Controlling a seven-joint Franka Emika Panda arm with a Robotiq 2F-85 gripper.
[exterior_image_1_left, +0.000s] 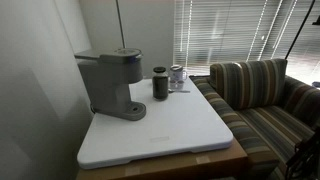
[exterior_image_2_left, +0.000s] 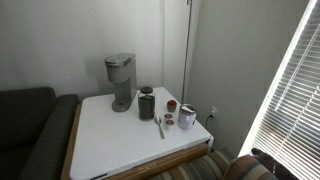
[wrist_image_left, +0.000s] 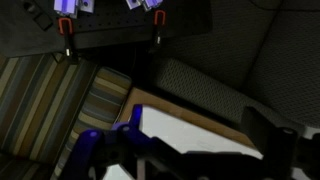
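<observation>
Dark finger shapes stand far apart at the bottom of the wrist view, so my gripper looks open, with the white tabletop's corner (wrist_image_left: 175, 128) visible between them and no object held. A grey coffee maker (exterior_image_1_left: 112, 82) stands on the white table (exterior_image_1_left: 160, 135). Beside it is a dark jar with a black lid (exterior_image_2_left: 147, 103). Further along stand a white mug or pitcher (exterior_image_2_left: 187, 117), a small container with a reddish top (exterior_image_2_left: 171, 105) and a small clear cup (exterior_image_2_left: 168, 120). A spoon-like utensil (exterior_image_2_left: 159, 128) lies near the jar. My gripper is apart from all these.
A striped armchair (exterior_image_1_left: 252, 90) stands against the table's side, and a dark sofa (exterior_image_2_left: 35, 125) is on the other side. Orange-handled clamps (wrist_image_left: 67, 35) sit on a dark edge. The front tabletop is clear. Window blinds (exterior_image_1_left: 230, 30) hang behind.
</observation>
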